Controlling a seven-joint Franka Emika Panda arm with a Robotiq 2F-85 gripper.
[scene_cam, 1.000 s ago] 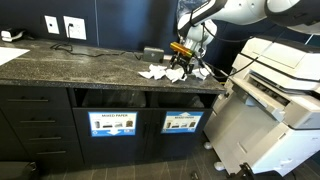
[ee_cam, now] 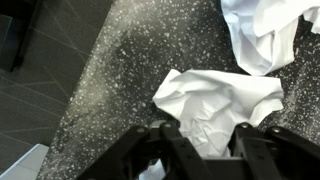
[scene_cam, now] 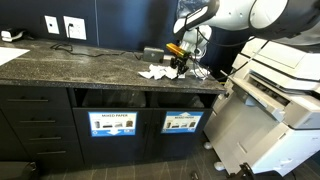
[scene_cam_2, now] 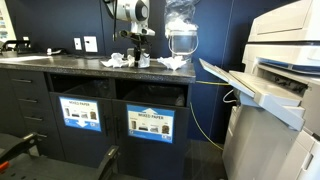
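A crumpled white paper lies on the dark speckled counter in the wrist view. My gripper is over its near part, with the fingers apart on either side and covering some of it. Another crumpled sheet rests further up in that view. From the first exterior view, the gripper is low over the white papers near the counter's right end. In the second exterior view it reaches down among papers there, and its fingertips are too small to make out.
Two bins under the counter carry blue and white labels. A white printer stands to the right with a tray out. The counter's left stretch is mostly clear.
The arm has come down slightly over the papers at the counter's right end. The papers' places look much the same.
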